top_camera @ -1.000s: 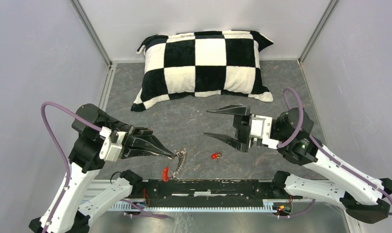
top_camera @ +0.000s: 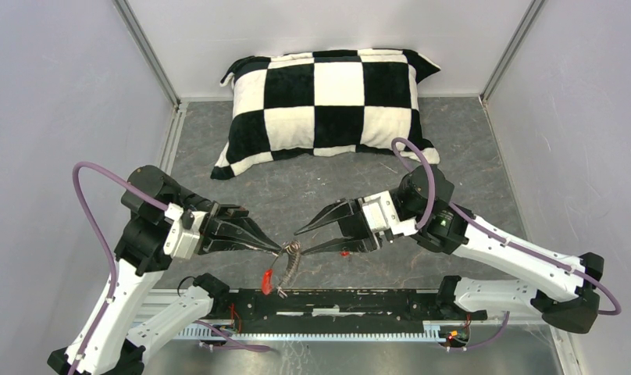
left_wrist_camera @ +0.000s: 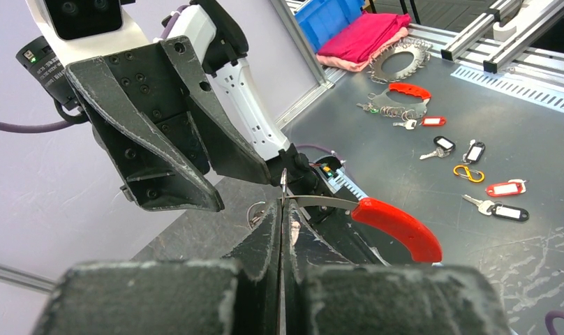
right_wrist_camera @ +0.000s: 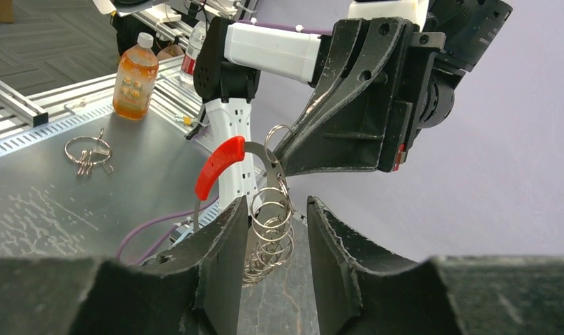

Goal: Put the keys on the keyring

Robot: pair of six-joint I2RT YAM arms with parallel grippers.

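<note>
My left gripper (top_camera: 276,250) is shut on the keyring (top_camera: 291,266), a curved metal piece with a red handle (left_wrist_camera: 398,227) and a row of steel rings (right_wrist_camera: 271,225) hanging along it. In the left wrist view the metal sits at the fingertips. My right gripper (top_camera: 298,243) is part open at the right of the keyring; in the right wrist view the rings appear between and beyond its fingertips, and I cannot tell whether they touch. A small red item (top_camera: 345,252) lies on the floor, partly behind the right gripper in the top view.
A checkered cushion (top_camera: 340,105) lies along the back wall, with clear floor before it. In the left wrist view, key tags (left_wrist_camera: 505,189), a carabiner (left_wrist_camera: 468,174) and other ring holders (left_wrist_camera: 398,105) lie on a bench outside. A bottle (right_wrist_camera: 135,84) stands in the right wrist view.
My right gripper has moved left and down in the top view, to beside the keyring, its fingers now angled toward it. The left gripper and keyring have moved only slightly.
</note>
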